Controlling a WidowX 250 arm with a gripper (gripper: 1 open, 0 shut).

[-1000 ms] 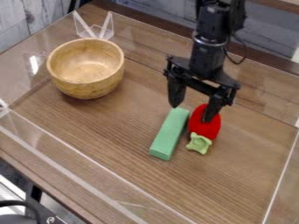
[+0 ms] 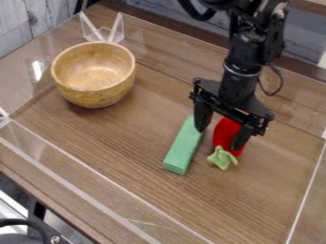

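My black gripper (image 2: 230,107) hangs at the centre right, open, low over a red object (image 2: 227,135) with a green leafy top (image 2: 222,157), like a strawberry, which it partly hides. A mint-green bar (image 2: 182,151) lies just left of the red object, close to the gripper's left finger. Whether the fingers touch either thing I cannot tell.
A wide tan bowl (image 2: 95,95) sits at the left on the wooden table (image 2: 114,172). The front and right of the table are clear. A dark cable shows at the bottom-left corner.
The gripper has come forward and lower over the red object, covering more of it. The bowl and green bar look unmoved.
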